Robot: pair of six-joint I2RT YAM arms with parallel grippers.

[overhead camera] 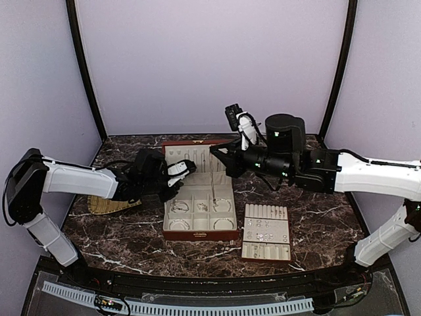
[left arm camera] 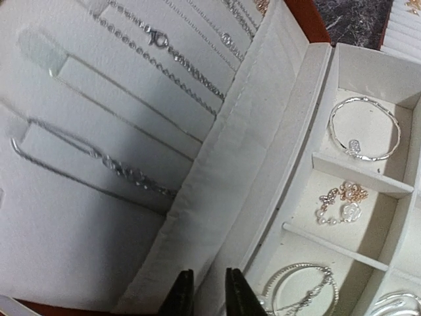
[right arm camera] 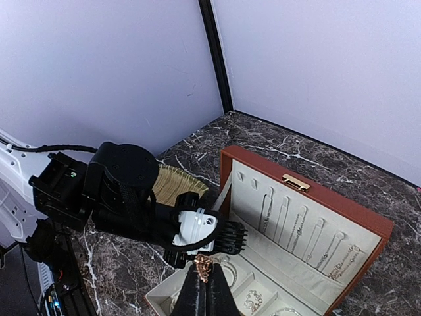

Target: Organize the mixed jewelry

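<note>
The open brown jewelry box (overhead camera: 199, 234) has necklaces on hooks in its lid (right arm camera: 304, 187) and bracelets and pearl pieces (left arm camera: 339, 204) in its compartments. My left gripper is low at the box beside the lid, fingertips apart with no jewelry visible between them. My right gripper (overhead camera: 214, 148) is raised above the box, shut on a thin rose-gold chain (right arm camera: 202, 270) that hangs down over the compartments in the top view.
A ring and earring tray (overhead camera: 266, 230) lies right of the box. A woven basket (overhead camera: 108, 205) sits at the left, partly under the left arm. The marble table is clear at the back corners.
</note>
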